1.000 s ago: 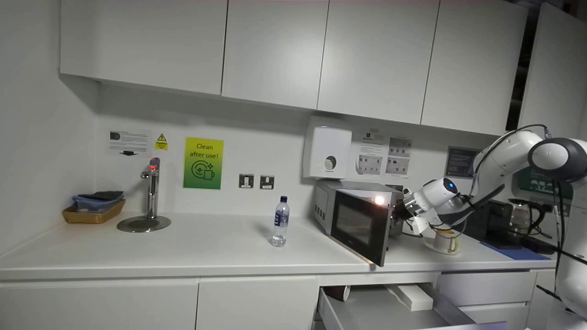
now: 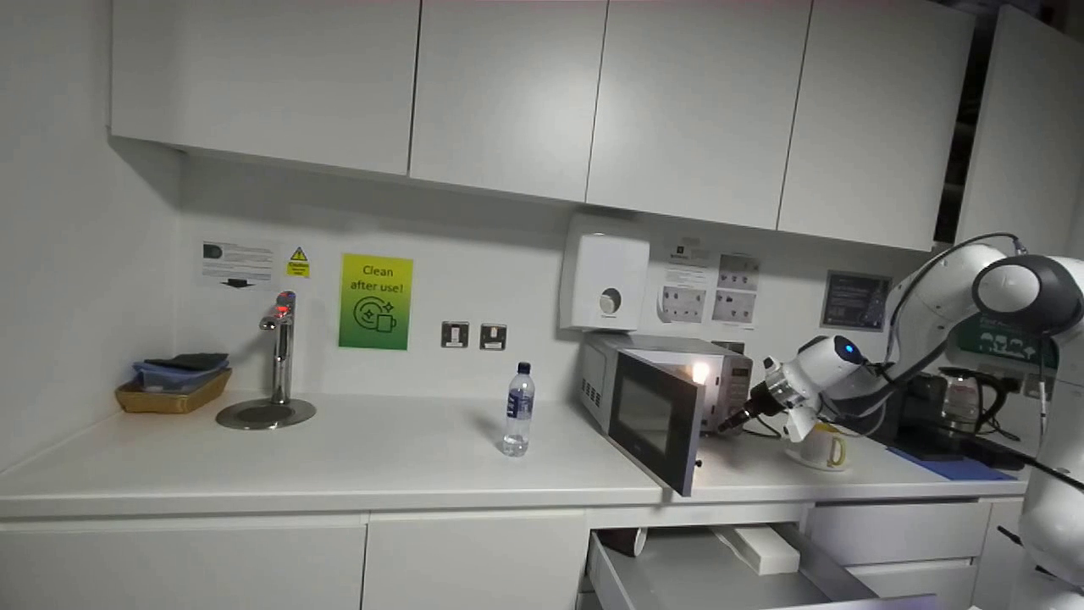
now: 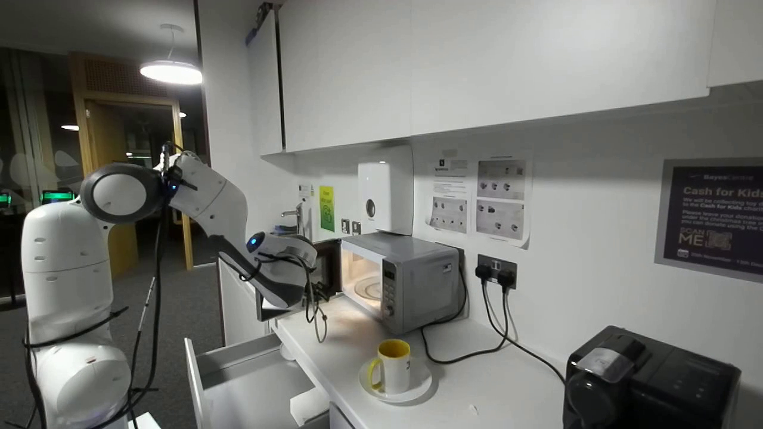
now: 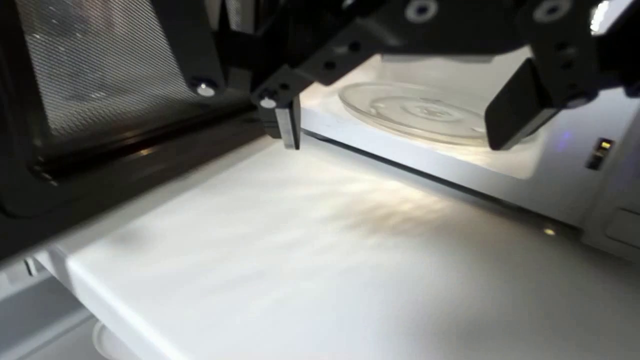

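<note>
The microwave (image 3: pixel 429 286) stands on the counter with its door (image 2: pixel 655 422) swung wide and its inside lit. Through the opening, a glass turntable (image 4: pixel 429 111) shows in the wrist view, with nothing on it. My gripper is open in front of the cavity, with a wide gap between its fingers and no object there. To its left in that view is the door's dark mesh inner face (image 4: pixel 102 60); whether the gripper touches it cannot be told. Exterior view 1 puts the gripper (image 2: pixel 733 420) just right of the door.
A yellow-and-white mug (image 3: pixel 393 364) sits on a saucer (image 3: pixel 418 389) near the microwave. The drawer (image 2: pixel 681 574) below hangs open, holding a white box (image 2: pixel 762 550). A water bottle (image 2: pixel 518 412) stands left of the door. Cables (image 3: pixel 472 354) trail behind the mug.
The microwave door has swung further open. My arm has drawn back slightly to the right, and the gripper, partly behind the door before, now shows clear of its edge.
</note>
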